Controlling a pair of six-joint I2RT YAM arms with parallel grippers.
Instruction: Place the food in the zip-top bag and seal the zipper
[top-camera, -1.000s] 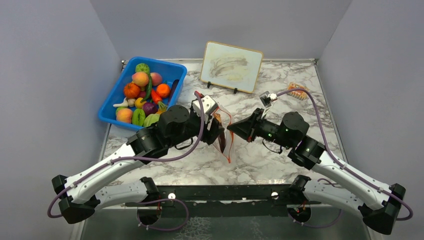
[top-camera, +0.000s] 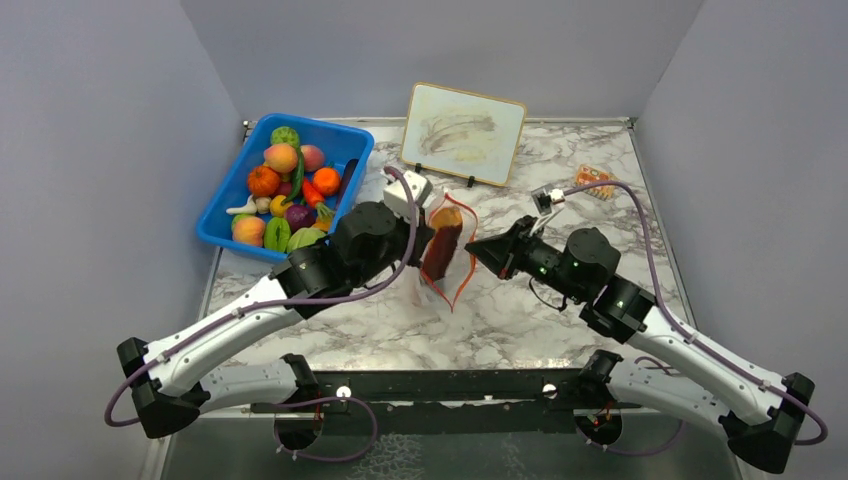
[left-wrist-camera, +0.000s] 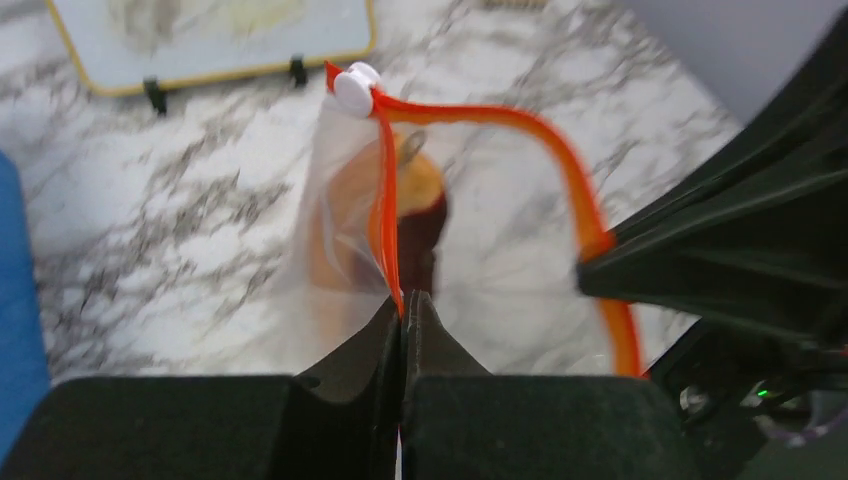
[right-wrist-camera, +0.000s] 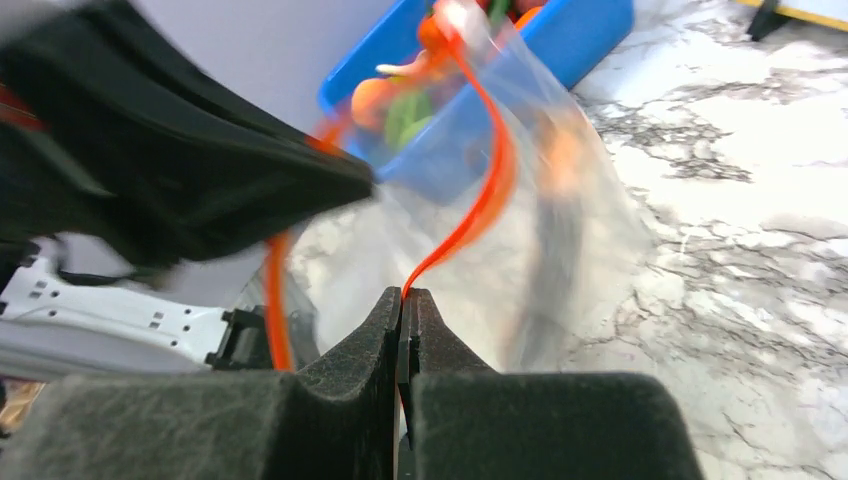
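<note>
The clear zip top bag (top-camera: 450, 285) stands between my two arms. Its orange-red rim is spread into a wide loop, so the mouth is open. A white slider (left-wrist-camera: 355, 90) sits at the rim's far corner. Inside is food (left-wrist-camera: 425, 215), brownish-red with a yellow-orange end, blurred by the plastic. My left gripper is shut on the rim's left side; the orange strip runs down between its fingertips. On the opposite side, my right gripper is shut with the rim likewise pinched at its tips.
A blue bin (top-camera: 225, 205) full of fruit and vegetables stands at the back left. Behind the bag a whiteboard (top-camera: 462, 130) rests on black feet. An orange patterned item (top-camera: 597, 182) lies back right. The marble-patterned table is bare in front of the bag.
A second ago the bag's mouth was narrower; the loop is now wider and more food shows. My right gripper has shifted slightly right and back. A second ago the left gripper sat further right.
</note>
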